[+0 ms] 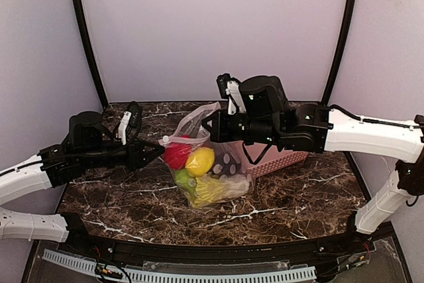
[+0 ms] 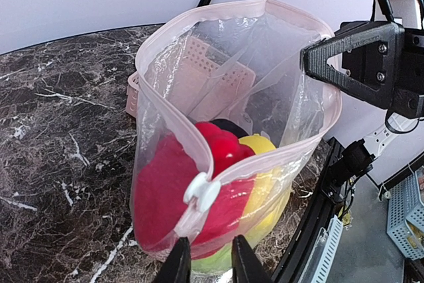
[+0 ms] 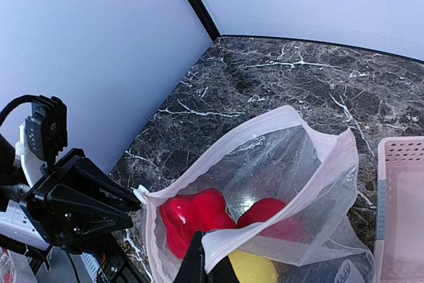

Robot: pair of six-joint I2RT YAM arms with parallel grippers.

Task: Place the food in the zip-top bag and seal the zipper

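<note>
The clear zip top bag (image 1: 228, 189) stands on the table, its mouth gaping. Through its film show a red food piece (image 1: 177, 154), a yellow one (image 1: 200, 162), a green one (image 1: 185, 181) and a dark spotted one (image 1: 226, 162). At the mouth's left corner sits the white zipper slider (image 2: 202, 191). My left gripper is part open just beside that corner; nothing shows gripped between its fingertips. Pinched in my right gripper, shut, is the bag's rim (image 3: 248, 233) on the side opposite the slider.
Behind and right of the bag lies a pink basket (image 1: 281, 160), partly covered by the right arm in the top view. Dark marbled table (image 1: 132, 213) is bare at the front and far left.
</note>
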